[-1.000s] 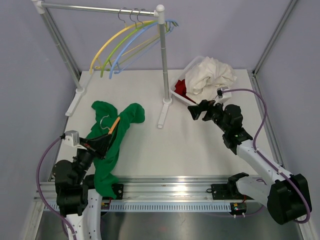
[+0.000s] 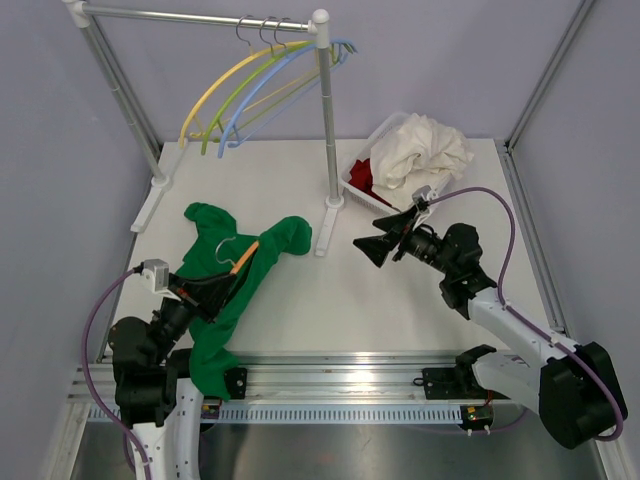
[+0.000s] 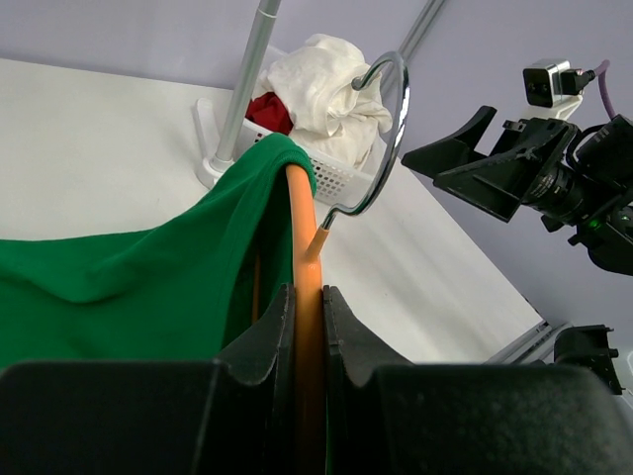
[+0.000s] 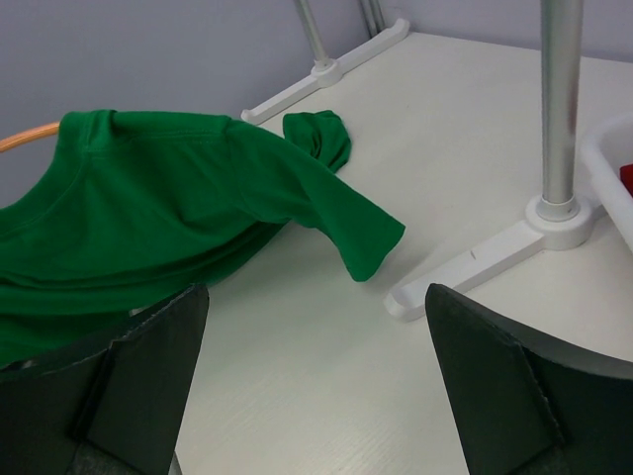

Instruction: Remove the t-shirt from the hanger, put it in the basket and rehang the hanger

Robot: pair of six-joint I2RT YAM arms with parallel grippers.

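Observation:
An orange hanger point(image 3: 308, 287) with a metal hook point(image 3: 393, 143) runs upright between the fingers of my left gripper, which is closed around its arm. In the top view that gripper point(image 2: 222, 296) is at the left, over the shirt. The green t shirt point(image 2: 225, 255) still hangs on the hanger's far end and drapes down to the table. In the right wrist view, the shirt point(image 4: 188, 188) fills the left side, with a bit of the hanger point(image 4: 30, 138) showing past it. My right gripper point(image 2: 375, 238) is open and empty, right of the shirt and apart from it.
A rack post point(image 2: 328, 130) stands on a white foot point(image 2: 327, 230) between the shirt and a white basket point(image 2: 352, 182) of cloths. Yellow, green and blue hangers point(image 2: 245, 105) hang bare from the rail. The middle of the table is clear.
My left gripper has shifted slightly right, carrying the hanger and the shirt's upper part. The right gripper has come left and toward the front, nearer the shirt.

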